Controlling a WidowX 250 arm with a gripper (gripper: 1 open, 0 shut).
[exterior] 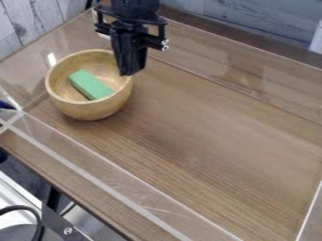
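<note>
A light wooden bowl (pixel 105 107) sits on the left part of the table, holding a green block (pixel 89 85) that lies tilted inside. The dark gripper (pixel 128 68) hangs from the top of the view, just above and behind the bowl's right rim; whether its fingers are open or shut is hard to make out.
The wooden table (pixel 214 160) is clear across the middle and right. A white wall runs along the back. Cables lie at the lower left corner, off the table's edge.
</note>
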